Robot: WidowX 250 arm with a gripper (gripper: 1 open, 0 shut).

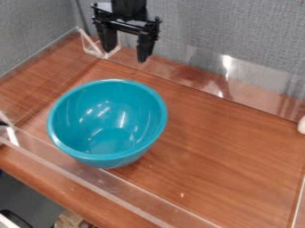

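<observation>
A teal plastic bowl [107, 120] sits empty on the wooden tray floor at the left-centre. My black gripper [127, 43] hangs high at the back, above and behind the bowl, its two fingers spread open with nothing visible between them.
Clear plastic walls [226, 80] edge the wooden surface [220, 165], whose right half is free. A small white object [300, 124] is cut off at the right edge. Grey padded walls [244, 27] stand behind.
</observation>
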